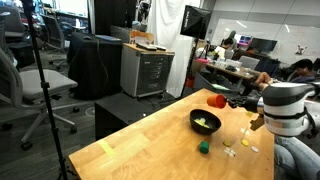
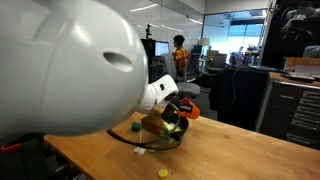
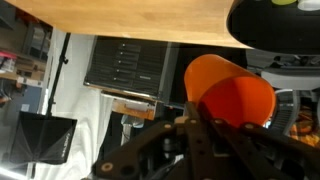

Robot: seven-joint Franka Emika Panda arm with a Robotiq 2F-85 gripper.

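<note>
An orange cup [image 1: 216, 101] hangs tilted just above the black bowl's far right rim, with my gripper [image 1: 228, 101] shut on it. In the wrist view the cup [image 3: 230, 90] fills the middle right, its round end towards the camera. The black bowl [image 1: 196, 125] stands on the wooden table and has yellow-green pieces [image 1: 203, 122] in it. Exterior view 2 shows the cup [image 2: 188, 109] at the bowl's upper rim, while the white arm hides much of the scene. Whether cup and bowl touch, I cannot tell.
A green object [image 1: 204, 147] stands in front of the bowl. Several small yellow pieces [image 1: 245, 142] lie on the table to its right. The wooden table [image 1: 140, 150] is clear on the left. A dark cabinet [image 1: 143, 72] stands beyond the table.
</note>
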